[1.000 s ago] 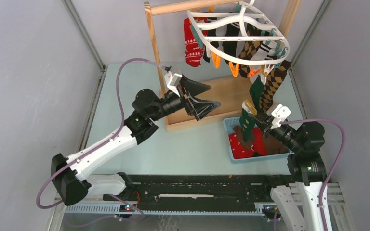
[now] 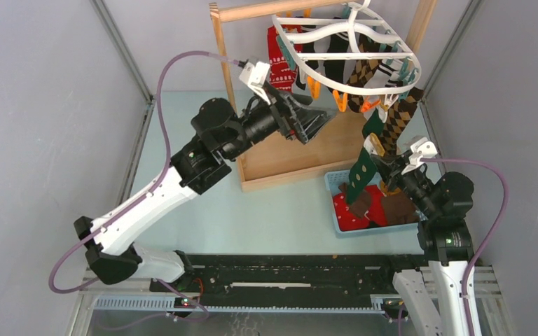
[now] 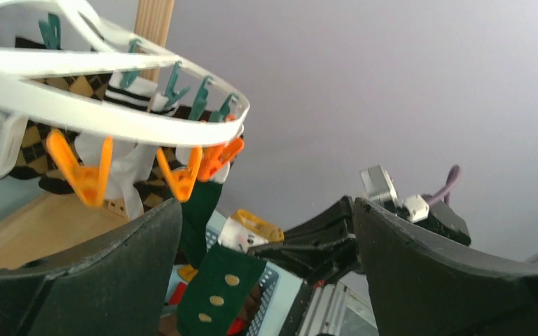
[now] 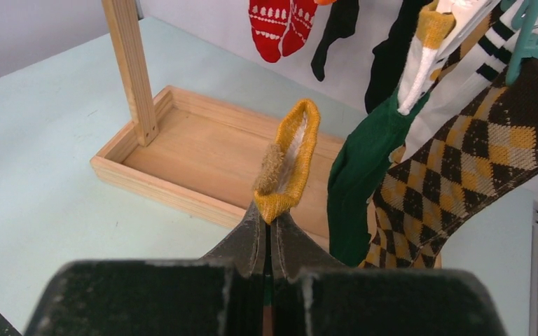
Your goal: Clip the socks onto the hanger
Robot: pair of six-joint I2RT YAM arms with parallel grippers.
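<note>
The white hanger (image 2: 399,49) hangs at the top, with socks clipped around it. At its front edge an orange clip (image 3: 183,178) hangs empty, beside another orange clip (image 3: 84,175) that is empty too. A green sock with dots and a yellow-and-white cuff (image 3: 217,294) dangles below the hanger, its yellow cuff pinched in my right gripper, which is shut on it. Another green sock (image 4: 361,185) hangs clipped just behind. My left gripper (image 2: 319,119) stands open left of the held sock, nothing between its fingers.
A blue basket (image 2: 333,213) with red and brown socks lies below the held sock. Behind it sits the wooden stand's base (image 2: 280,180). A brown argyle sock (image 4: 448,189) hangs close to the right gripper. The table's left side is clear.
My left gripper has moved nearer the hanger. The right gripper has risen slightly with the green sock.
</note>
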